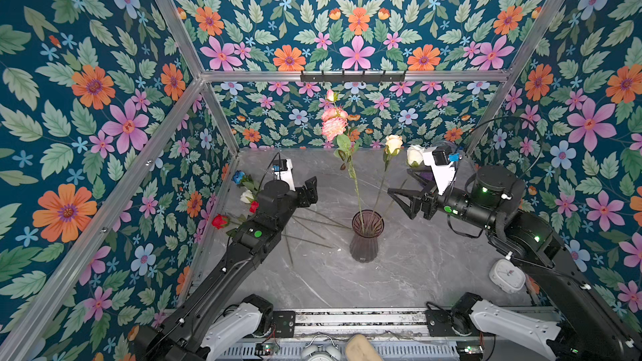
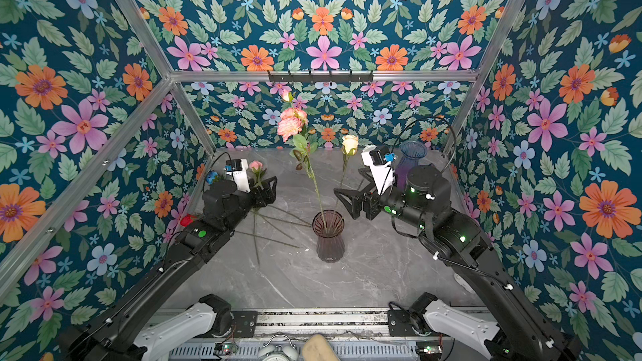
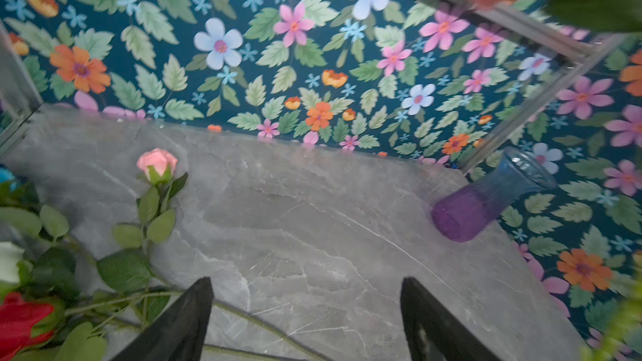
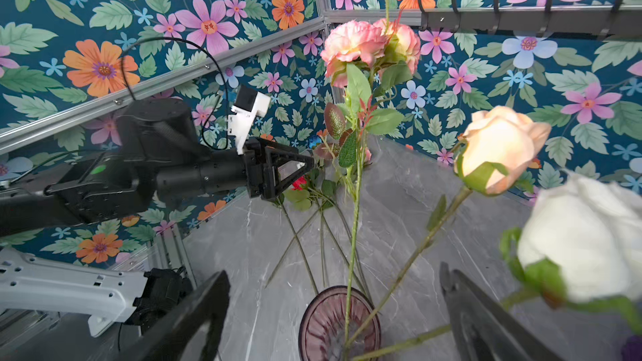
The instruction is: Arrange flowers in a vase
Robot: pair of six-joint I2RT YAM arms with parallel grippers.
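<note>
The ribbed dark vase (image 1: 365, 244) stands upright mid-table. From its mouth rise a tall pink flower (image 1: 333, 125), a cream rose (image 4: 501, 147) and a white rose (image 4: 581, 237), the latter two leaning right. My right gripper is open, its fingers spread either side of the vase's mouth in its wrist view; nothing is gripped. At the left my left gripper hangs over the table, fingers apart and empty. Beneath and beside it lie loose flowers, among them a pink rose (image 3: 157, 163), a red rose (image 3: 26, 321) and a white one (image 3: 10, 267).
A purple-blue glass vase (image 3: 491, 194) stands at the back right, behind the right arm. A white box (image 1: 508, 275) sits by the right edge. Several loose stems (image 1: 307, 227) stretch toward the dark vase. The table in front of it is clear.
</note>
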